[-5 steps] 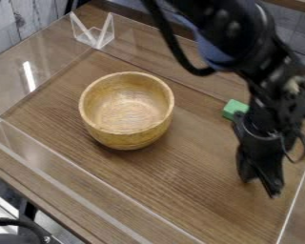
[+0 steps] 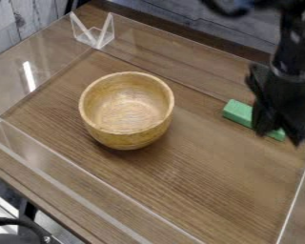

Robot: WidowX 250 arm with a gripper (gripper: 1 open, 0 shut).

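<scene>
My gripper (image 2: 267,103) is at the upper right of the camera view, a dark shape just over a green block (image 2: 244,116) on the wooden table (image 2: 181,191), partly hiding it. Whether the fingers are open or shut, and whether anything is between them, I cannot tell.
A large wooden bowl (image 2: 126,107) sits left of centre. A small clear, angular object (image 2: 94,30) lies at the top left. The front and middle of the table are clear.
The gripper has risen from low at the right to the upper right, by the green block. The bowl has stayed put.
</scene>
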